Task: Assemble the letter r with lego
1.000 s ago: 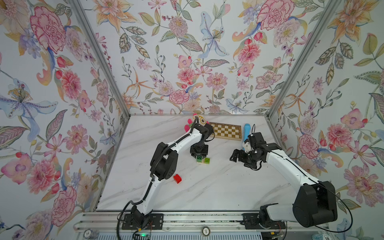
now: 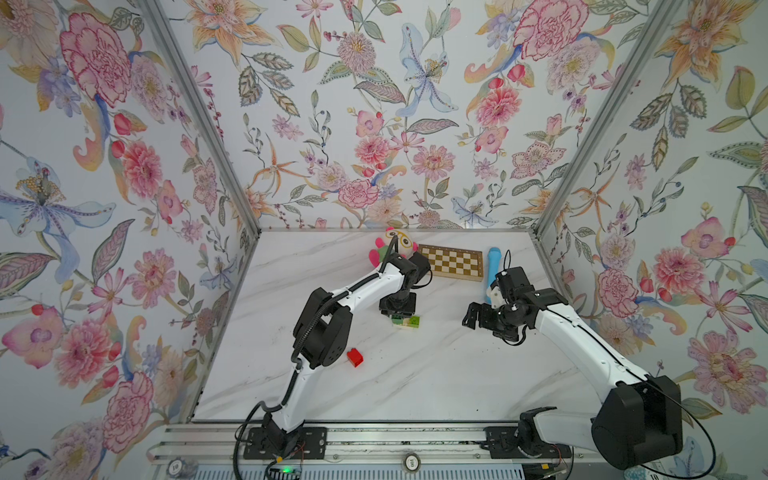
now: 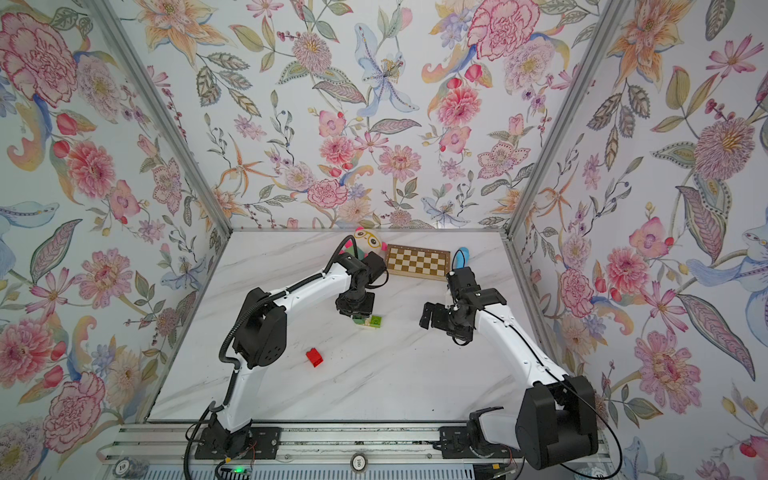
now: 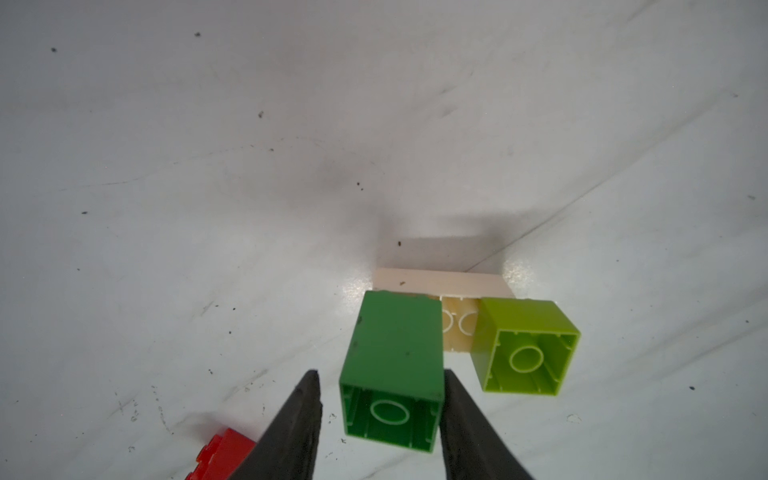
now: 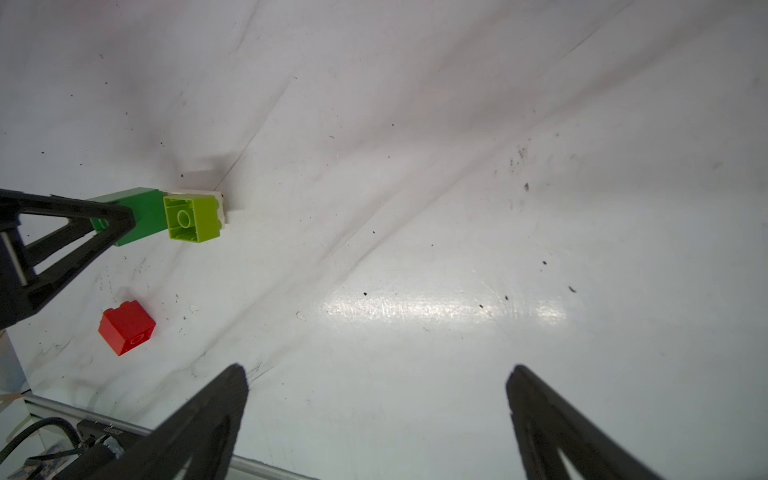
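A dark green brick (image 4: 397, 340) is held in my left gripper, which is shut on its sides. Its hollow underside faces the lower edge of the left wrist view. Behind it lies a cream brick (image 4: 460, 320), with a lime green brick (image 4: 528, 344) at its right end. The dark green brick covers the cream one's left end; whether they touch there is hidden. Apart from these lies a red brick (image 5: 126, 326), nearer the table's front. My right gripper stands open off to the right, nothing between its fingers.
A checkered board (image 2: 450, 262), a plush toy (image 2: 397, 240) and a blue object (image 2: 493, 260) sit along the back. The tabletop between the lime brick and my right gripper is clear, as is the front middle.
The left arm has shifted slightly to the left, the dark green brick still in its gripper. My right gripper has moved a little toward the front right. The red brick stays put.
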